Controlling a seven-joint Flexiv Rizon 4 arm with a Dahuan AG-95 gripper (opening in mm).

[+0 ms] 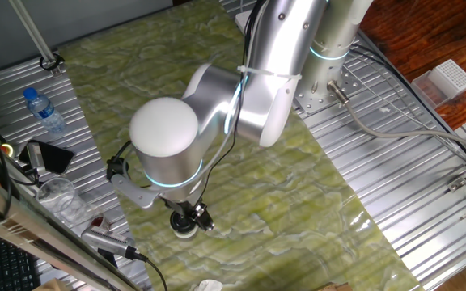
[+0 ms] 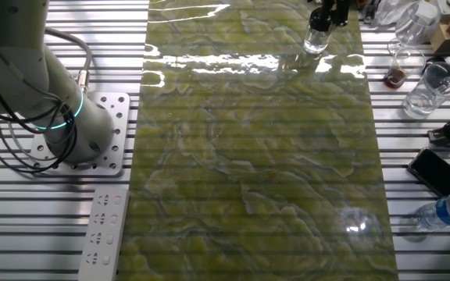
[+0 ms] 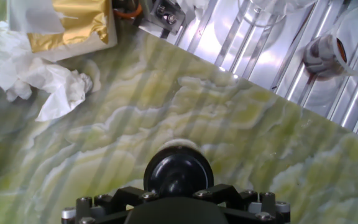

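Observation:
A small clear glass bottle [image 2: 316, 40] with a black round cap [image 3: 179, 172] stands upright on the green marbled mat. My gripper is at the cap, its black linkages spread to either side of it in the wrist view. From exterior view 1, the gripper [image 1: 197, 217] appears low over the capped bottle [image 1: 184, 227]. The fingertips are partly hidden by the cap and the gripper's body, so whether they touch the cap cannot be told.
Crumpled white tissue [image 3: 58, 93] and a gold-and-white box [image 3: 73, 31] lie near the bottle. Past the mat's edge are a cup with dark contents [image 3: 325, 56], glassware [image 2: 432, 90], a phone [image 2: 441, 173] and a water bottle [image 2: 448, 211]. The mat's middle is clear.

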